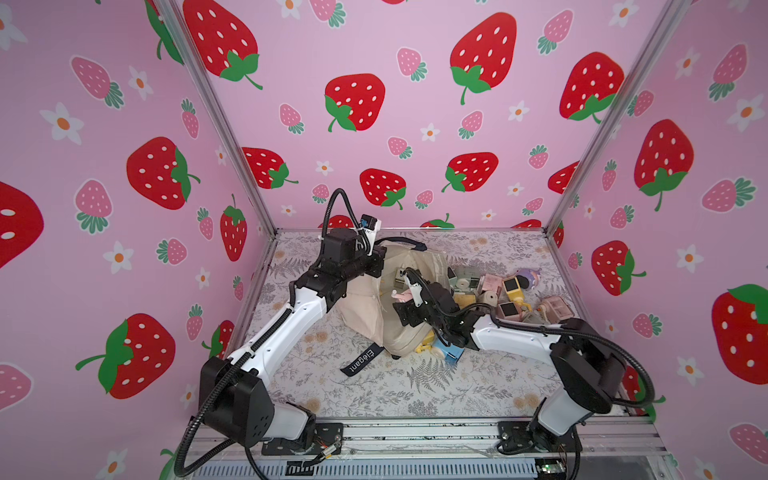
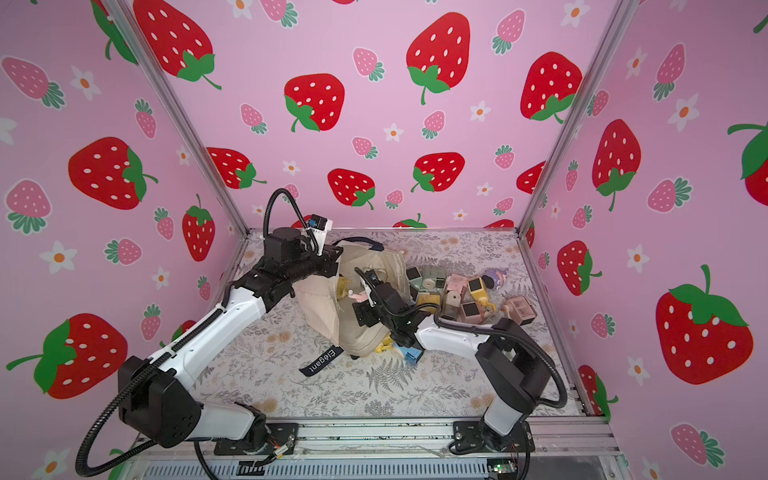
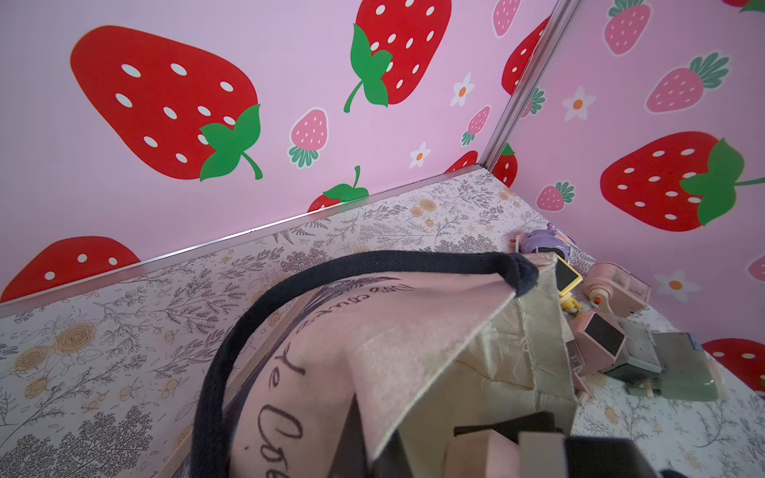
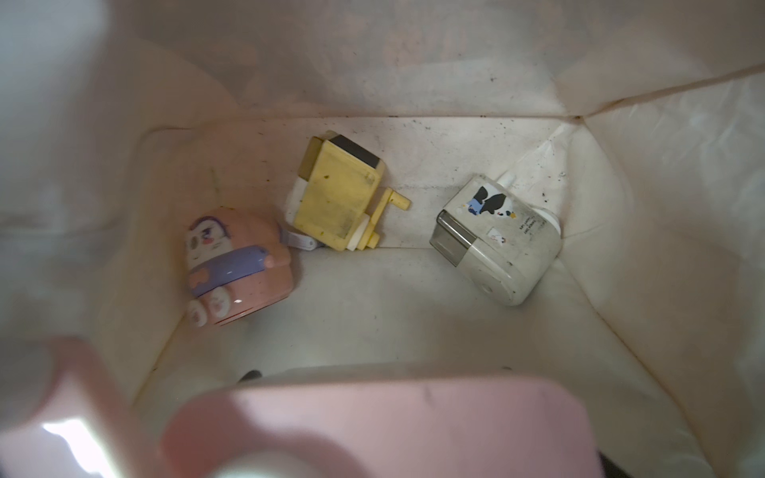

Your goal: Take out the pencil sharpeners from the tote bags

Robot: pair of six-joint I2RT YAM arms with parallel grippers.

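A cream tote bag (image 1: 360, 308) lies open mid-table. My left gripper (image 1: 374, 260) is at its upper left edge; the left wrist view shows the rim and strap, and its fingertips are hard to make out. My right gripper (image 1: 412, 304) is over the opening, a pink sharpener between its fingers (image 4: 374, 414) low in the right wrist view. Below it inside lie a pink character sharpener (image 4: 239, 279), a yellow sharpener (image 4: 334, 199) and a white sharpener (image 4: 502, 247). A pink sharpener shows held between the right fingers.
Several sharpeners (image 1: 512, 312) crowd the table right of the bag, with a blue one (image 1: 449, 352) at its front. A strap marked Elégant (image 1: 360, 360) lies at the front left. The table's front strip is fairly clear.
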